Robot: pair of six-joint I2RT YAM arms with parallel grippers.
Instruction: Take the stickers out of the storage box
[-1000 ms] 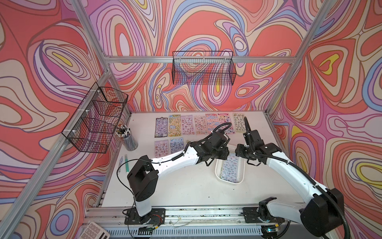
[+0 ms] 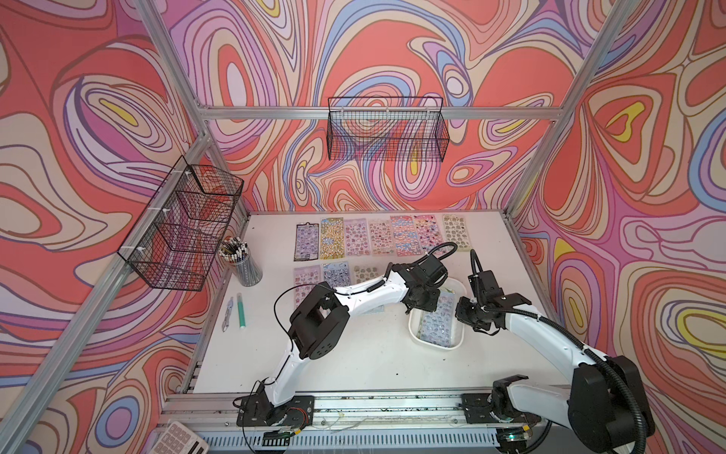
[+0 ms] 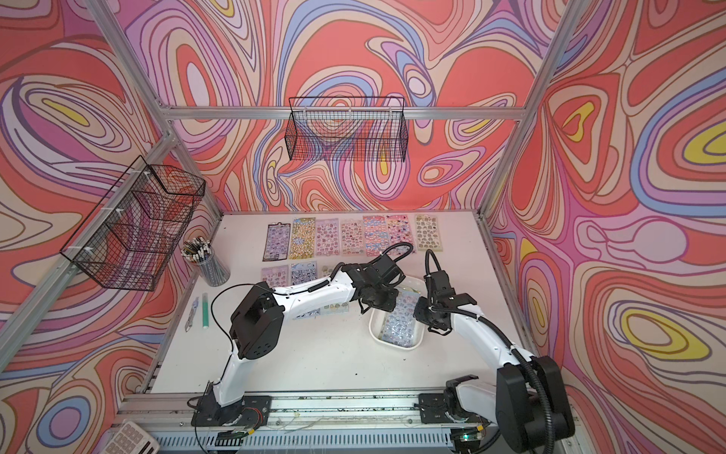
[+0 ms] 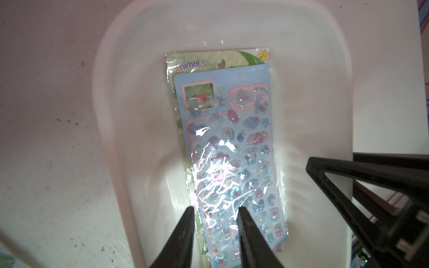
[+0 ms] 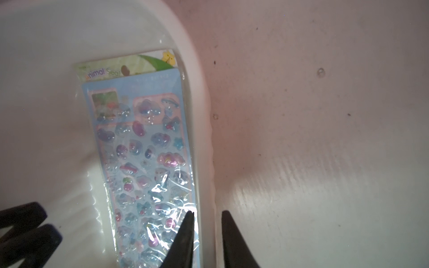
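A white storage box holds a blue puffy sticker sheet in clear wrap, lying on a green "Animal Seal" sheet whose top strip shows. My left gripper is over the sheets in the left wrist view, its fingers apart with nothing held between them. In the right wrist view my right gripper also has parted fingers, lined up over the box's right rim; whether they touch it I cannot tell. The blue sheet lies just left of that rim.
Several sticker sheets lie in rows at the back of the table, partly behind my left arm. A pen holder, a teal stick and a wire basket are at left. Front table space is bare.
Both grippers have come lower over the box, the right one also nearer the front. The right one has moved slightly to the right. The box stayed in place.
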